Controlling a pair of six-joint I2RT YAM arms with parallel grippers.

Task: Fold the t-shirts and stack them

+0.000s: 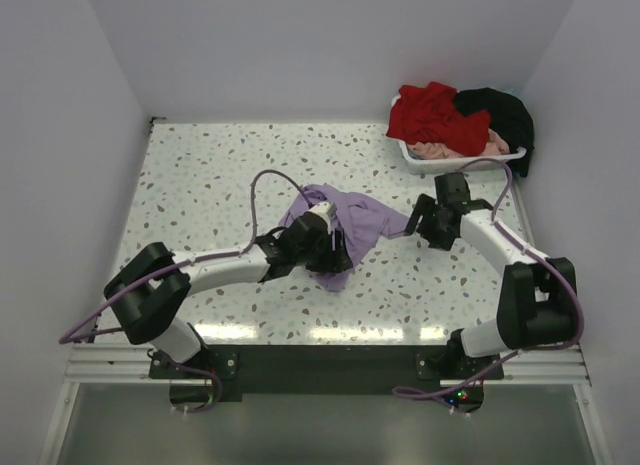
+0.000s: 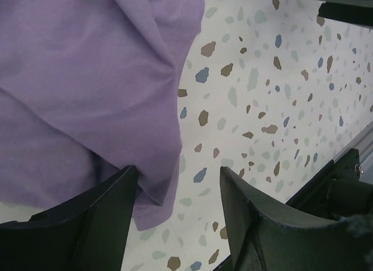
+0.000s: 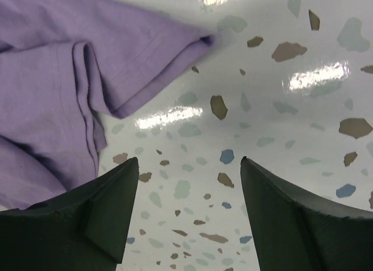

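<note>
A crumpled purple t-shirt (image 1: pixel 365 215) lies on the speckled table, lower centre. My left gripper (image 1: pixel 332 247) is over its lower left part; in the left wrist view its open fingers frame the lower edge of the fabric (image 2: pixel 116 78). My right gripper (image 1: pixel 425 223) stands open just right of the shirt's right corner, with bare table between its fingers in the right wrist view.
A white basket (image 1: pixel 420 163) at the back right holds red, black and pink clothing (image 1: pixel 440 115). The left side and front right of the table are clear.
</note>
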